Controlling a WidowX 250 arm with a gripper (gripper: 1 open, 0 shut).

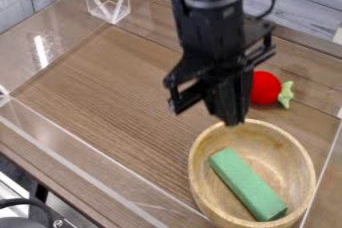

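Note:
My dark gripper [201, 96] hangs over the middle of the wooden surface, raised above and behind a pale wooden bowl [206, 195]. It is blurred, with nothing visible between its fingers; it looks shut, though its tips are indistinct. A green block [247, 182] lies inside the bowl, tilted along its length. A red round object with green leaves [267, 87] sits behind the bowl on the right, partly hidden by the arm.
A clear plastic wire-like holder [110, 4] stands at the back left. The left and middle of the wooden surface [80, 102] are otherwise clear. A black cable lies at the front left corner.

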